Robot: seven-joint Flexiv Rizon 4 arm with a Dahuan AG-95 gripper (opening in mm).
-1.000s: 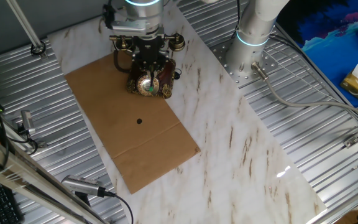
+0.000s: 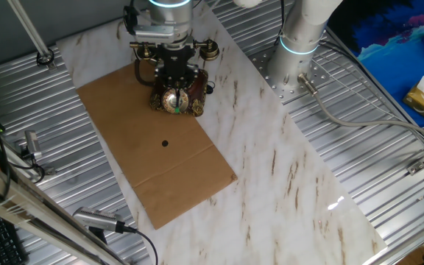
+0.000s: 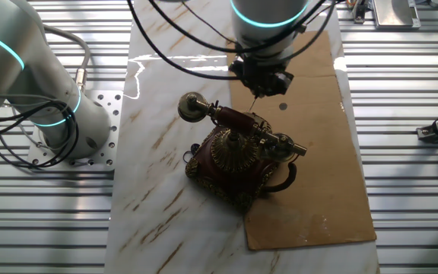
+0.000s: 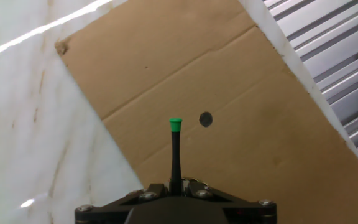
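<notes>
An antique-style telephone [image 3: 230, 164] with a dark red body and brass trim stands on the table, partly over the cardboard. Its handset [image 3: 238, 120] rests across the top cradle. In exterior view 1 the ornate round dial [image 2: 171, 101] faces the front, and my gripper [image 2: 177, 110] hangs over the phone, hiding the middle of the handset. Seen from the wrist, my gripper is shut: its black fingers [image 4: 176, 155] meet in one narrow shape with a green tip, and nothing shows between them. Whether the tip touches the dial is hard to tell.
A flat brown cardboard sheet [image 2: 149, 169] with a small black disc [image 2: 165, 143] covers part of the marble-patterned table [image 2: 271, 191]. To the right of the phone the tabletop is clear. A metal clamp-like device [image 2: 98, 218] with a cable sits by the left edge.
My wrist has shifted slightly over the phone, and the green tip sits a little lower in exterior view 1 than about a second ago. The phone and cardboard stay in place.
</notes>
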